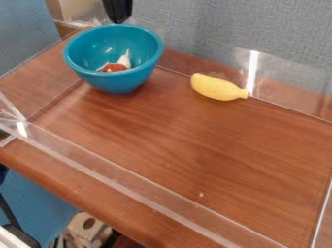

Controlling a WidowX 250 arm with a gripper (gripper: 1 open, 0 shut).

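A teal bowl (115,73) sits on the wooden table (195,155) at the upper left, holding a small white and red object (116,65). A yellow banana-like or squash-like toy (218,87) lies to the right of the bowl. My gripper (116,17) is a dark shape at the top edge, above the back of the bowl and mostly out of frame; its fingertips are too dark and small to tell their state.
Clear panels and strips edge the table, with a grey wall behind. The middle and right of the tabletop are clear except for the yellow toy. Blue surfaces lie beyond the left side.
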